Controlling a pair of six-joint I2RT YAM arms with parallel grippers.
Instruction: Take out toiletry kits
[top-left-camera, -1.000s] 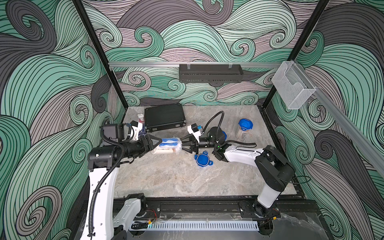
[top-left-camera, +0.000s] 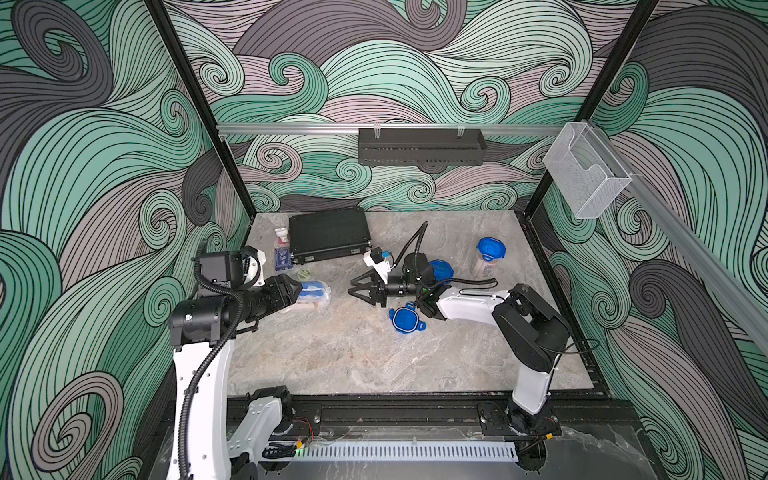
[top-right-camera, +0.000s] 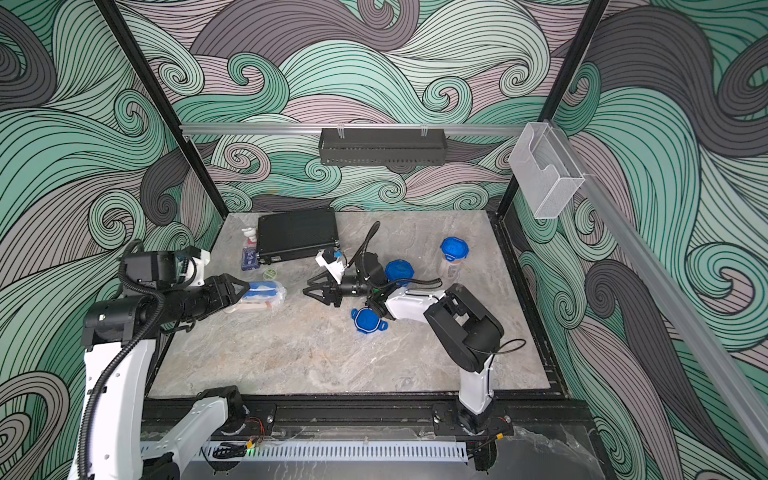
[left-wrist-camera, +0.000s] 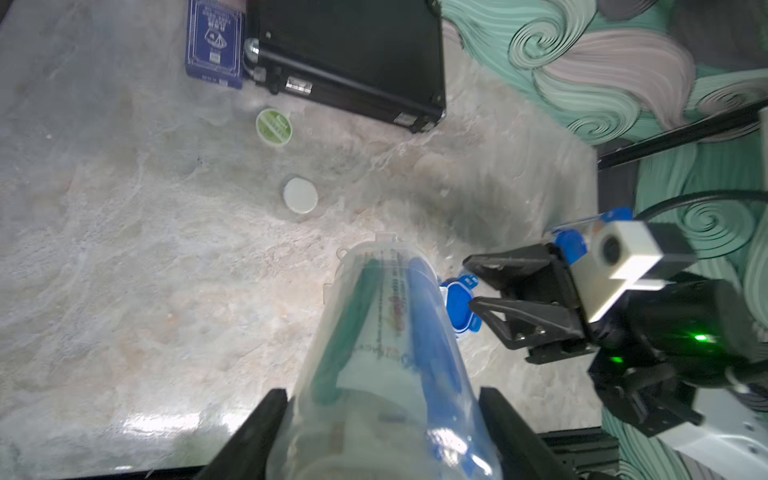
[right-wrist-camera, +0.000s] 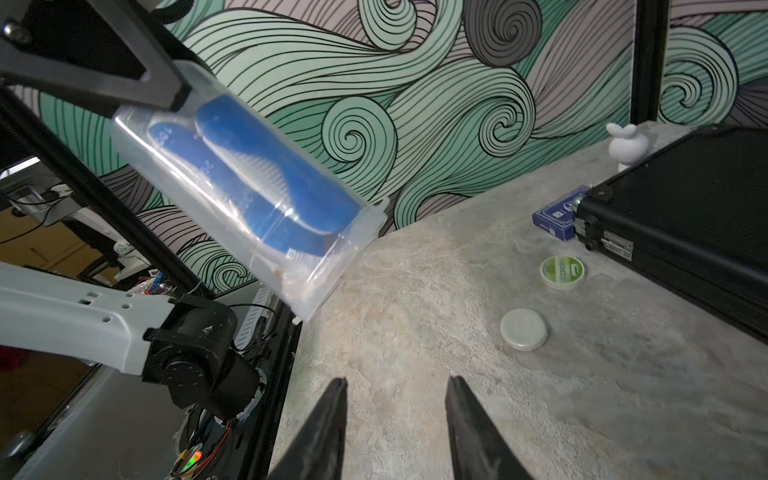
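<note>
A clear toiletry kit with blue items inside is held in the air by my left gripper (top-left-camera: 284, 294), which is shut on its end; it fills the lower middle of the left wrist view (left-wrist-camera: 384, 352). My right gripper (top-left-camera: 360, 285) is open a little to the right of the kit, with nothing between its fingers, pointing toward it. In the right wrist view its fingertips stand apart over bare marble.
A black case (top-left-camera: 328, 232) lies at the back left, beside a blue box (right-wrist-camera: 556, 216), a green tin (right-wrist-camera: 562, 270) and a white round lid (right-wrist-camera: 523, 329). Clear containers with blue lids (top-left-camera: 406, 320) sit centre and right. The front of the table is mostly clear.
My left gripper has moved left with the kit, away from the right gripper. The right gripper has shifted left too, and a gap has opened between it and the kit.
</note>
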